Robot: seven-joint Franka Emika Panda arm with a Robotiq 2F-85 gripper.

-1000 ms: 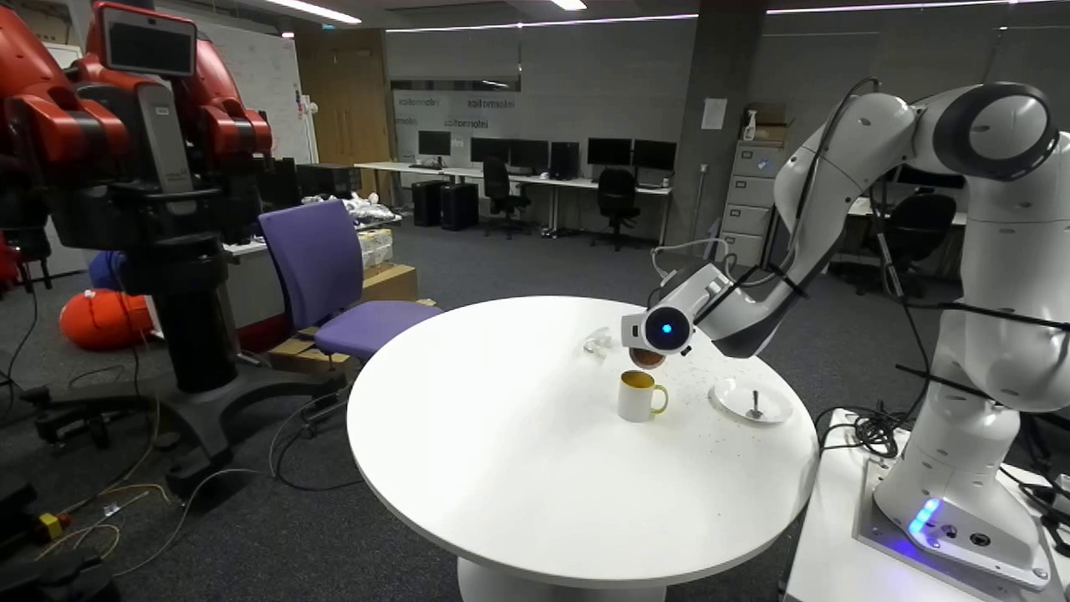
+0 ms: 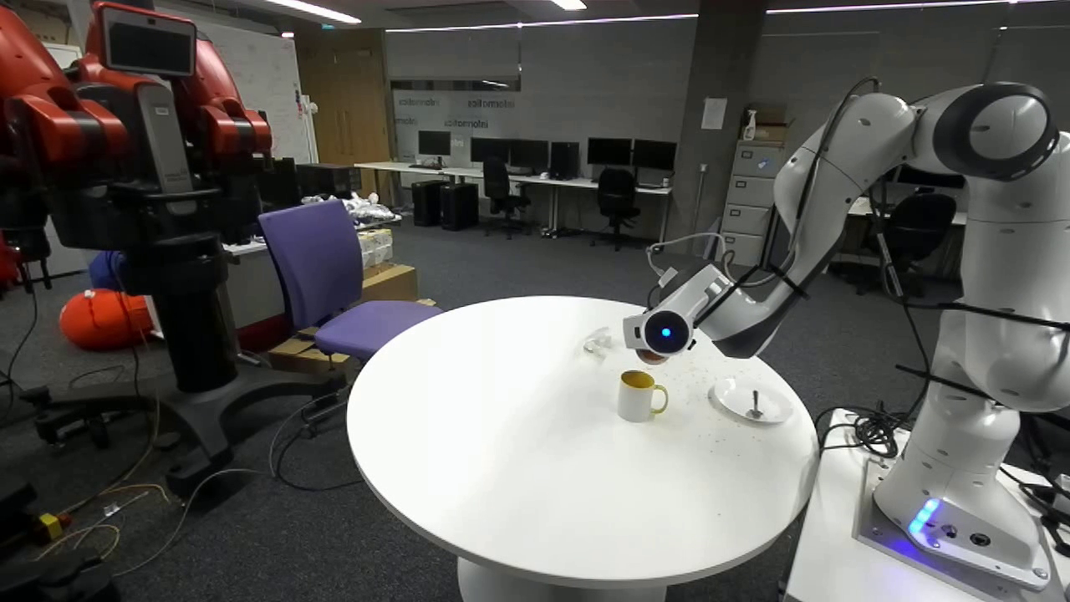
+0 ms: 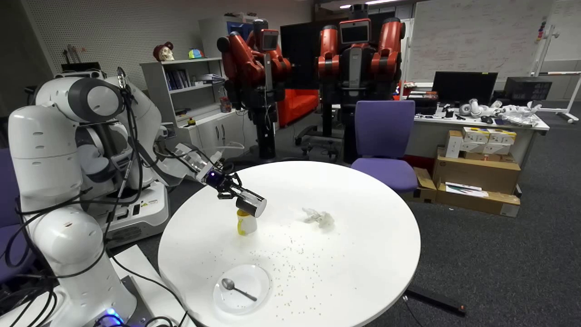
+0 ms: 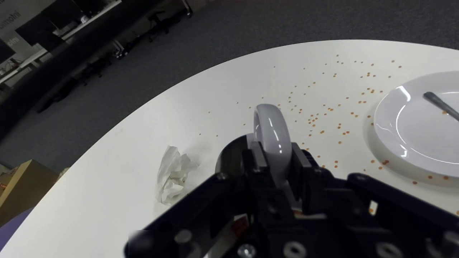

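Note:
My gripper is shut on the pale handle [image 4: 273, 124] of a dark mug. The body of this dark mug [image 3: 250, 204] looks tilted, held just above a white mug [image 3: 248, 224] with a yellow inside and yellow handle, which stands upright on the table. In exterior view 1 the same white mug [image 2: 634, 401] is below the wrist, and only a brown sliver of the held mug [image 2: 652, 357] shows. Whether the two mugs touch, I cannot tell. The inside of the held mug is hidden in the wrist view.
On the round white table [image 3: 348, 180], a white plate [image 3: 261, 297] bears a spoon [image 3: 238, 289]. Crumpled clear wrap [image 3: 319, 218] lies beyond the mugs. Many small orange bits [image 4: 322, 132] are scattered near the plate. The table's left side in exterior view 1 is clear.
Less of the held mug's brown part shows below the wrist than one second ago, so its tilt or position has shifted slightly. The white mug has stayed put.

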